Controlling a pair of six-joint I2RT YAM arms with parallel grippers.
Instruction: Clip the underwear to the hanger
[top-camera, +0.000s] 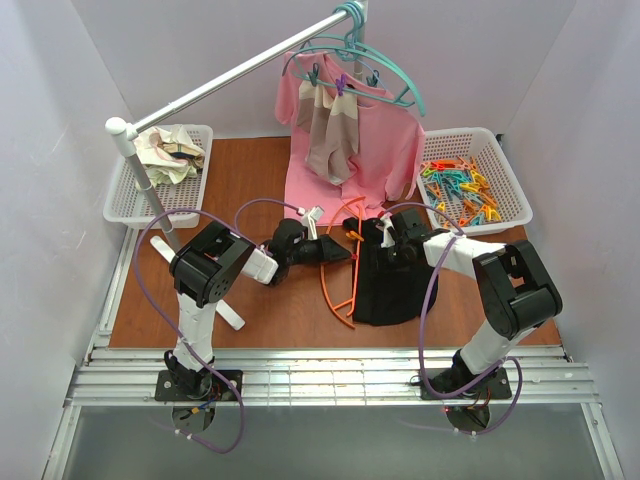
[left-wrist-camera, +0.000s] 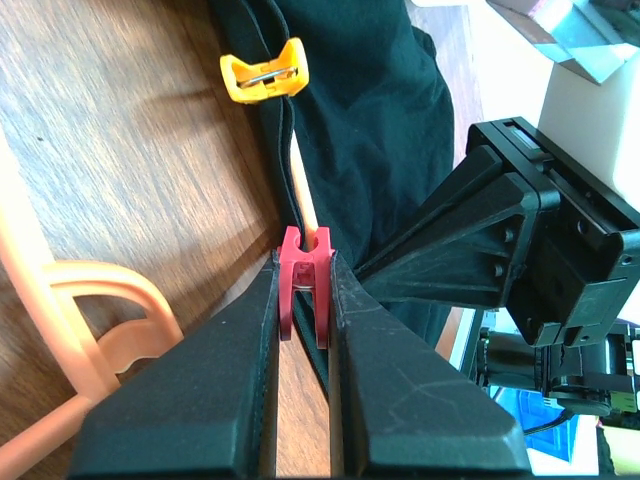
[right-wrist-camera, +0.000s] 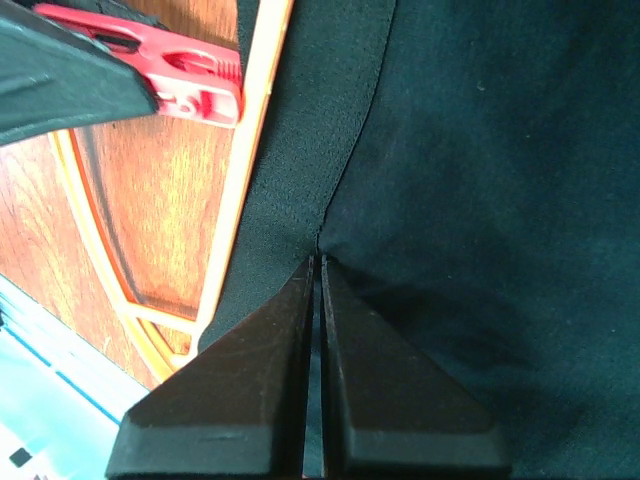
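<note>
Black underwear (top-camera: 395, 295) lies on the table along an orange hanger (top-camera: 340, 315), its waistband over the hanger bar. A yellow clip (left-wrist-camera: 262, 75) grips band and bar. My left gripper is shut on a red clip (right-wrist-camera: 195, 95), which is at the band and bar below the yellow one; whether it bites both is unclear. My right gripper is shut, resting on the underwear beside the band, nothing showing between its fingers.
A basket of clips (top-camera: 505, 185) stands back right, a basket of cloths (top-camera: 120, 195) back left. A rail (top-camera: 240, 70) holds hangers with pink garments behind. A white bar (top-camera: 228, 313) lies at front left.
</note>
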